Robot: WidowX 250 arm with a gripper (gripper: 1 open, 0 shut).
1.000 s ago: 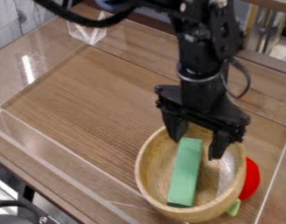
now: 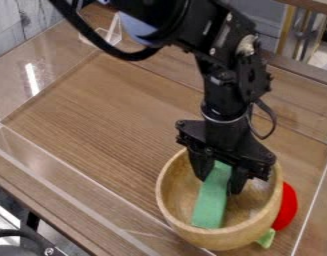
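Note:
My black gripper [image 2: 223, 166] is lowered into a round wooden bowl [image 2: 179, 210], its fingers at the upper end of a green block [image 2: 210, 208] lying inside. The fingertips are partly hidden by the block and bowl, and I cannot see whether they touch it. The gripper stands open by what little shows of its fingers.
A red object [image 2: 286, 206] with a green part lies against the bowl's right side. The wooden table [image 2: 86, 130] is clear to the left. A clear item stands at the top left edge.
My arm has moved down, bringing the gripper lower into the bowl over the upper end of the green block. The bowl and red object look unmoved.

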